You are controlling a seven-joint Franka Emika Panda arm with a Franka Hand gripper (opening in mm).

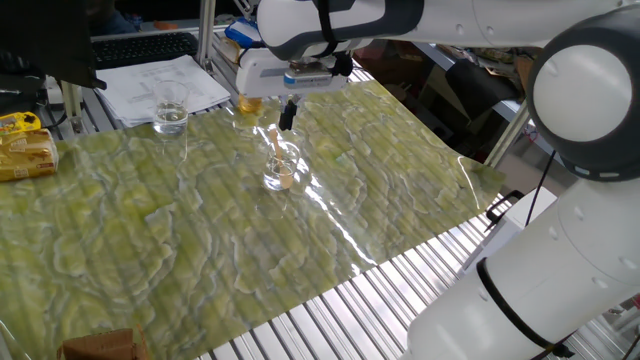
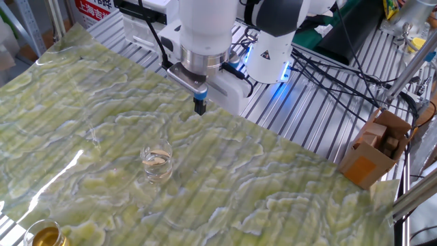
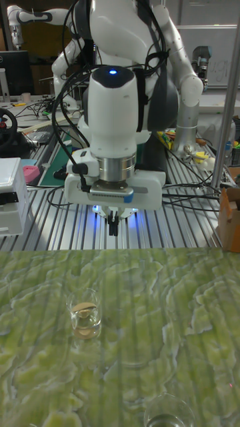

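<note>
A clear glass (image 1: 279, 178) with liquid stands on the green marbled sheet (image 1: 100, 240), a light wooden stick (image 1: 274, 143) leaning up out of it. In the second exterior view the same glass (image 2: 156, 161) lies forward and left of my gripper (image 2: 199, 107). My gripper (image 3: 113, 225) hangs above the sheet's robot-side edge, fingers pointing down and close together, with nothing showing between them. It is apart from the glass. Another clear glass (image 1: 171, 115) holds colourless liquid, and a glass of amber liquid (image 2: 48, 235) stands at the sheet's far end.
A brown cardboard box (image 2: 375, 147) stands by a sheet corner. White papers (image 1: 160, 88) and a keyboard (image 1: 145, 47) lie beyond the sheet, and a yellow-brown package (image 1: 27, 155) is at its left. Around the stick glass the sheet is mostly clear.
</note>
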